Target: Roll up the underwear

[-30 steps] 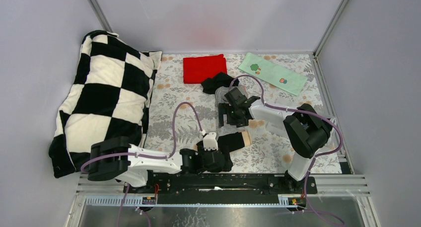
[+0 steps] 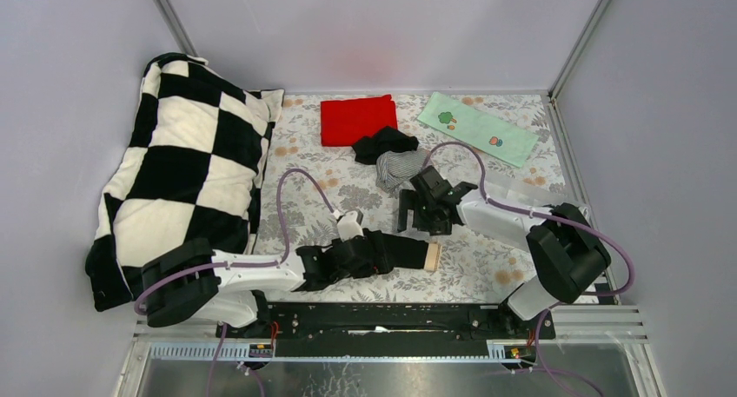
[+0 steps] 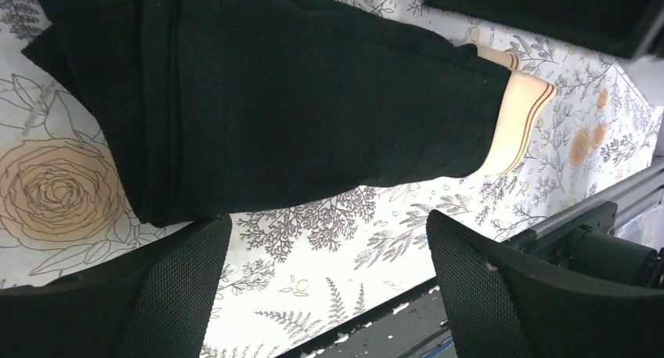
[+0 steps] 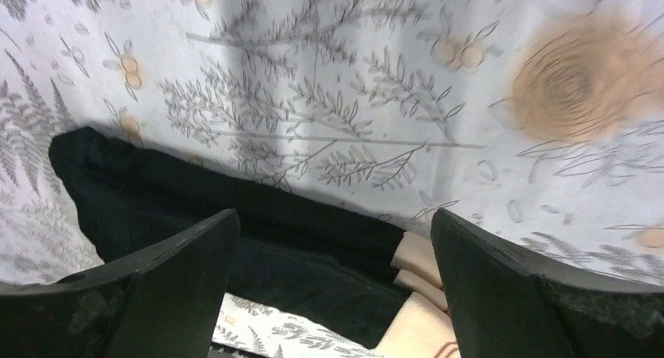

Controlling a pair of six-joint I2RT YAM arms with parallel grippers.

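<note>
The black underwear lies folded into a long strip near the front of the table, its tan waistband at the right end. In the left wrist view the underwear is flat, with layered folds at its left end. My left gripper hovers over that left part, open; its fingers hold nothing. Cloth shows beyond the open right gripper in the right wrist view, where the waistband is partly hidden by one finger. From above, the right gripper is behind the strip, apart from it.
At the back lie a red cloth, a black cloth, a grey striped cloth and a green cloth. A checkered blanket is heaped at the left. Bare tabletop shows left of centre.
My left gripper has moved back and slightly left, uncovering more of the underwear. The right gripper has shifted right and a little toward the front.
</note>
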